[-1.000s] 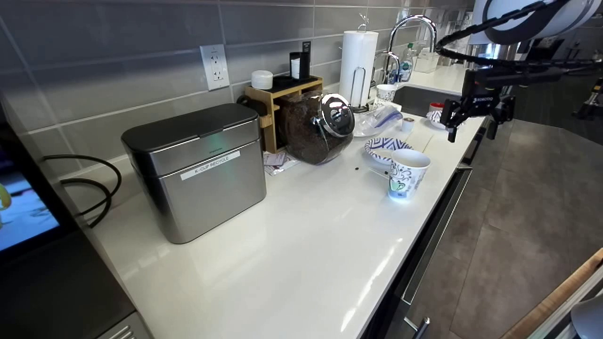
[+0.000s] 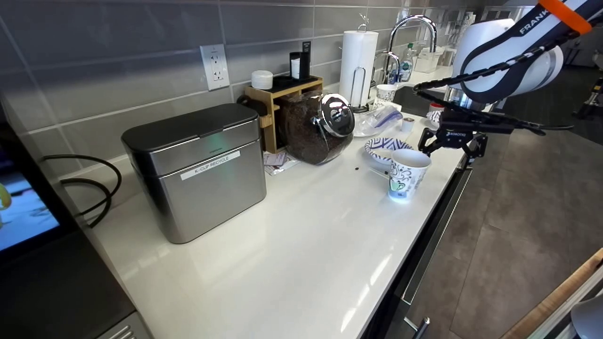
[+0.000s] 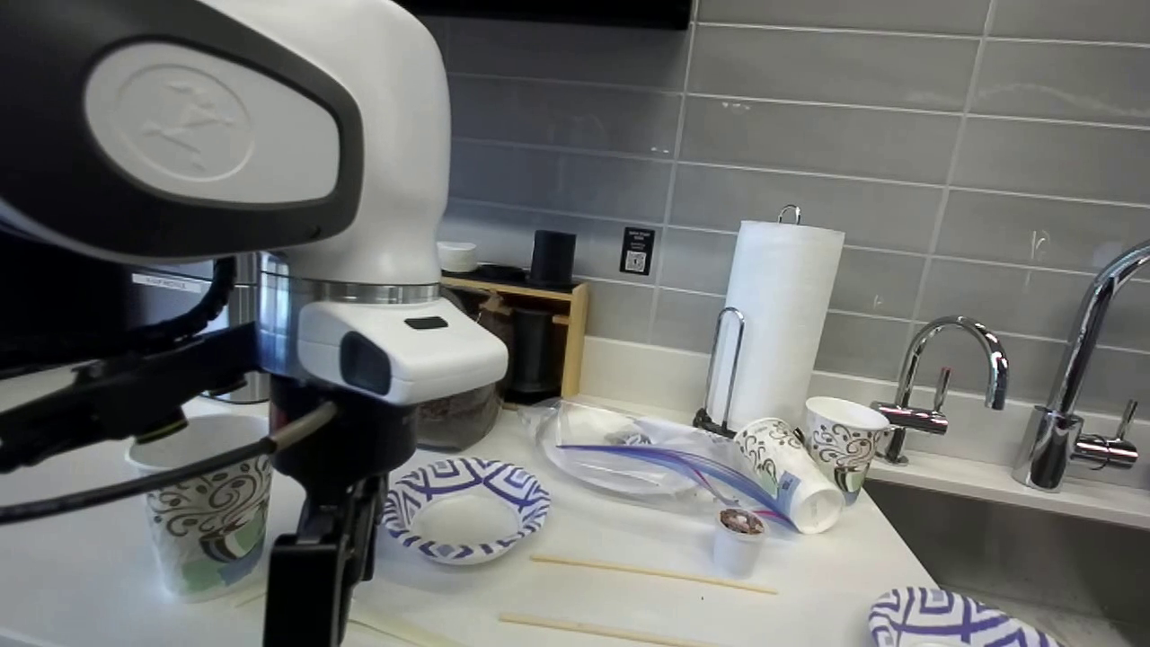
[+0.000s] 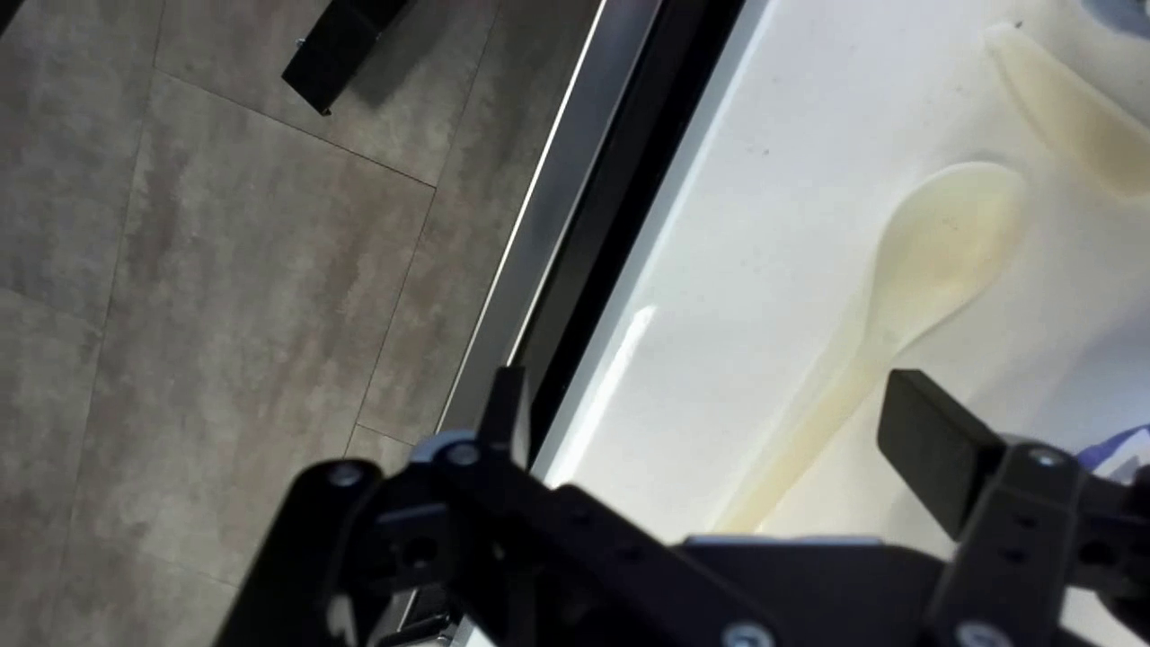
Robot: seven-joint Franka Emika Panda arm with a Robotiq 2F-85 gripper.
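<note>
My gripper (image 2: 456, 152) stands open above the front edge of the counter, with nothing between its fingers. In the wrist view a pale spoon (image 4: 949, 243) lies on the white surface, its handle running down to the gap between my fingers. A second pale utensil (image 4: 1078, 113) shows at the upper right. Close by the gripper is a patterned paper cup (image 2: 408, 174), upright on the counter. Behind that cup sits a blue-and-white patterned bowl (image 3: 465, 512); neither touches the gripper as far as I can see.
Thin wooden sticks (image 3: 652, 573), a small white cup (image 3: 739, 543) and a clear plastic bag (image 3: 625, 442) lie toward the sink (image 3: 1024, 550). A steel bin (image 2: 203, 175) and a tilted glass jar (image 2: 313, 130) stand along the wall. The counter's near part (image 2: 282, 254) is clear.
The arm has come down from the upper right in exterior view 1, bringing my gripper left and lower, closer to the patterned cup and bowl. Objects on the counter look unmoved.
</note>
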